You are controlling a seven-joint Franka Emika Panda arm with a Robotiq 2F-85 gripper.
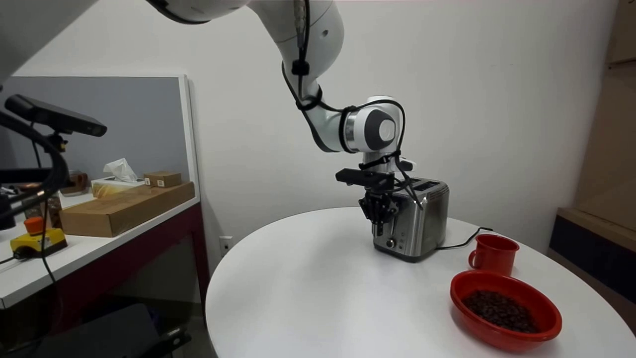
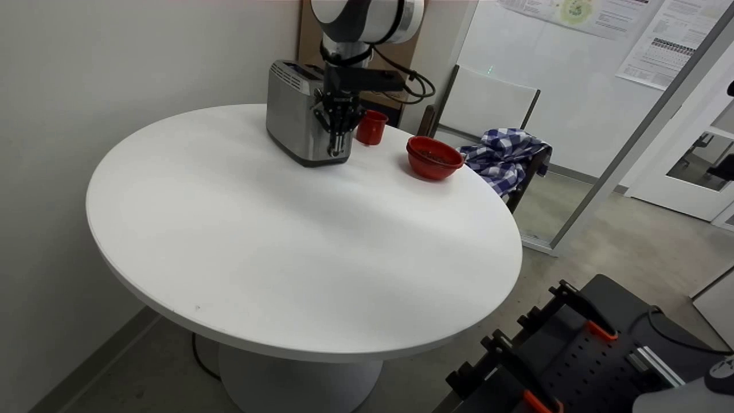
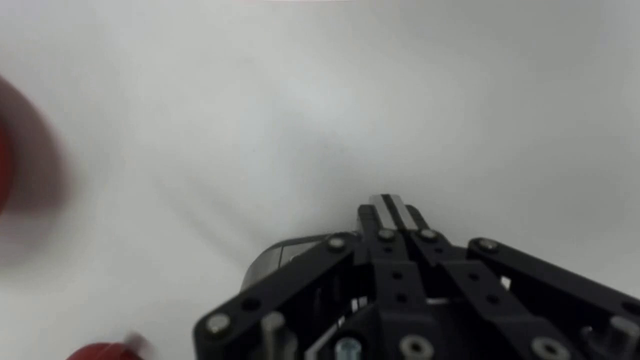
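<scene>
A silver two-slot toaster point(image 1: 424, 218) stands upright on the white round table point(image 1: 310, 280), its front face with lever and knob point(image 1: 391, 242) turned toward my arm. My gripper point(image 1: 377, 229) points down close against that front face, left of the lever in exterior view 1. In the wrist view its fingertips point(image 3: 380, 210) lie side by side, shut, with no object showing between them. Part of the toaster's rounded edge point(image 3: 261, 265) peeks out beside the fingers there; the arm hides the rest. Whether the fingers touch the toaster or its lever I cannot tell.
Right of the toaster stand a red mug point(image 1: 496, 254) and a red bowl point(image 1: 471, 316) of dark beans. A black power cord point(image 1: 468, 239) runs behind the toaster. The table's left and front areas are bare.
</scene>
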